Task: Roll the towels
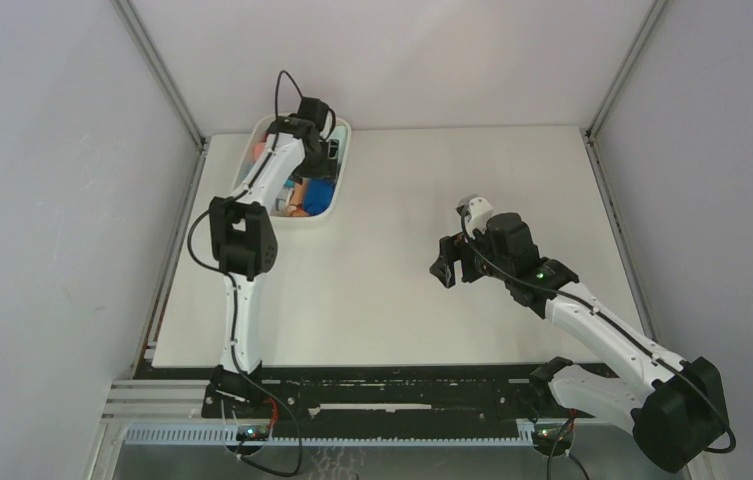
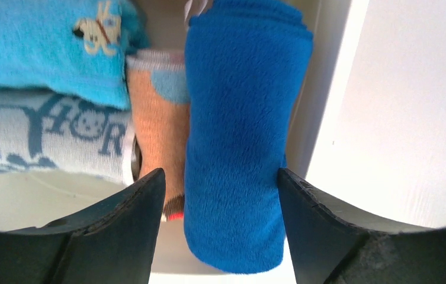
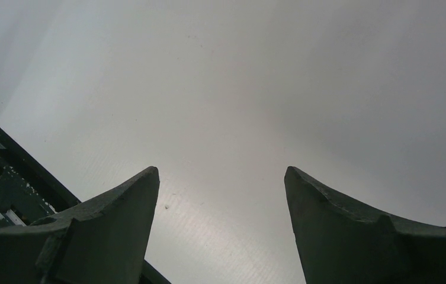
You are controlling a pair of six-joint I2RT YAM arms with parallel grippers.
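A rolled blue towel (image 2: 238, 136) lies lengthwise along one wall of the white bin (image 1: 343, 190). My left gripper is open above the bin, its fingers apart on both sides of the blue roll in the left wrist view; nothing is gripped. Beside that roll are an orange rolled towel (image 2: 158, 127), a turquoise one (image 2: 48, 47) and a grey patterned one (image 2: 48, 130). My right gripper hovers over the bare table with its fingers apart and nothing between them.
The white table (image 1: 382, 290) is clear from the bin to the right arm. A back wall (image 1: 432, 70) rises behind the table, close to the bin. The left arm hides part of the bin from above.
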